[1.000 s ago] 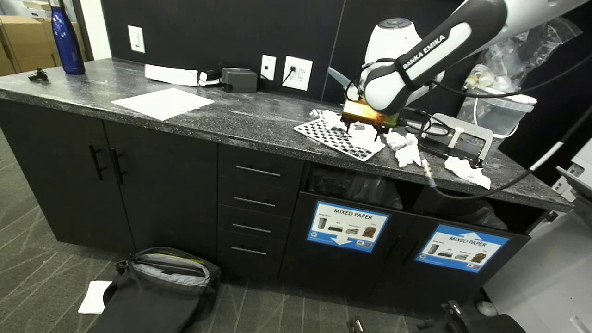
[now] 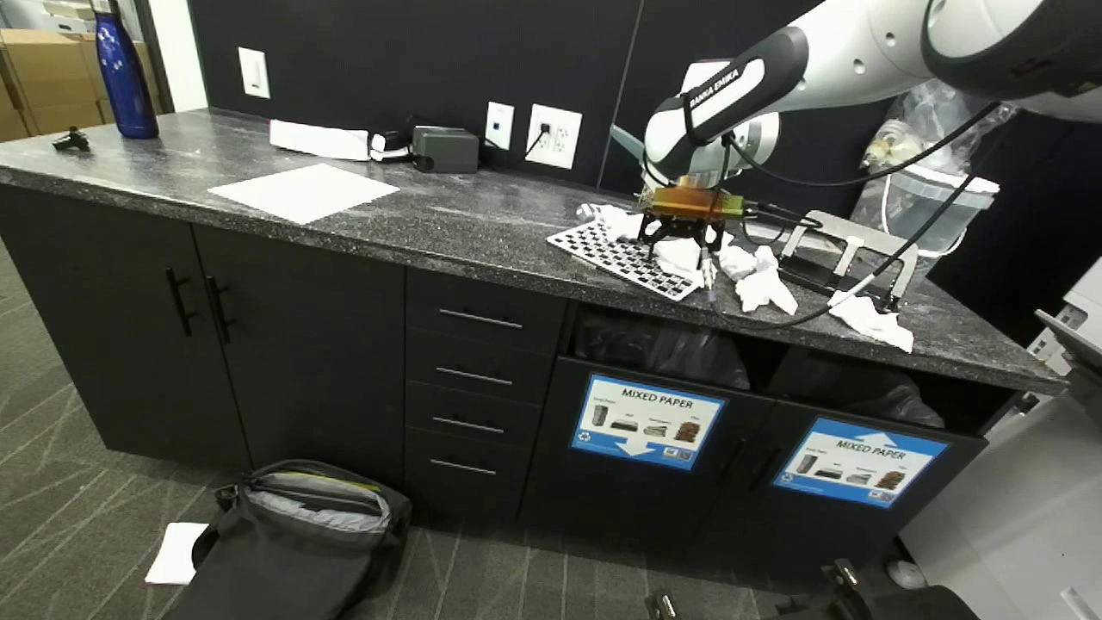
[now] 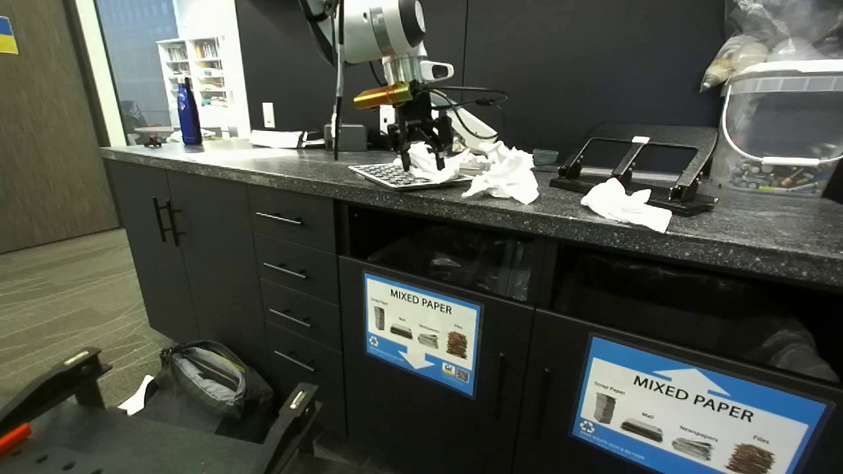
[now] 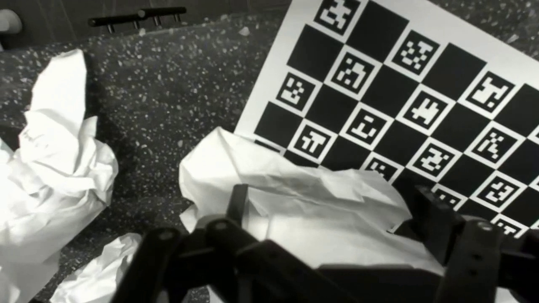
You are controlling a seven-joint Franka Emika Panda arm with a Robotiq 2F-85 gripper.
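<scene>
A crumpled white paper point(image 4: 303, 202) lies over one edge of the checkered marker board point(image 4: 384, 93). My gripper stands open above that paper, one finger point(image 4: 237, 204) at its left part and the other at its right end; whether they touch it, I cannot tell. In exterior view 2 the gripper point(image 3: 423, 158) points down at the paper on the board point(image 3: 387, 175). More crumpled paper point(image 4: 55, 166) lies to the left in the wrist view, with a smaller piece point(image 4: 101, 272) below it.
A dark laptop stand point(image 3: 632, 166) and another crumpled paper point(image 3: 624, 204) stand to the right, with a clear bucket point(image 3: 778, 126) behind. A cable point(image 2: 764, 322) hangs by the counter's front edge. Left of the board the counter point(image 2: 455, 222) is bare up to a flat white sheet point(image 2: 305, 191).
The arm's wrist has swung and tilted differently, with the gripper still over the board. The hanging cable has shifted left. A crumpled paper right of the gripper looks differently spread.
</scene>
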